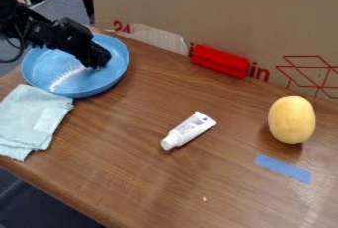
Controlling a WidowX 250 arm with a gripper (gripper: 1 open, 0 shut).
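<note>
My black gripper (pixel 87 56) reaches from the left over a blue plate (pixel 82 84), its tip low inside the plate on the upper middle part. Its fingers are dark and small in view; whether anything is between them is hard to see, and it looks shut. A pale, whitish streak shows on the plate just below the gripper. A folded light-blue cloth (pixel 30 121) lies at the plate's front left, by the table edge.
A white tube (pixel 188 130) lies mid-table. A yellow oval object (pixel 291 119) stands at the right beside a strip of blue tape (pixel 283 168). A red object (pixel 219 61) sits against the cardboard backdrop (pixel 218 15). The front middle is clear.
</note>
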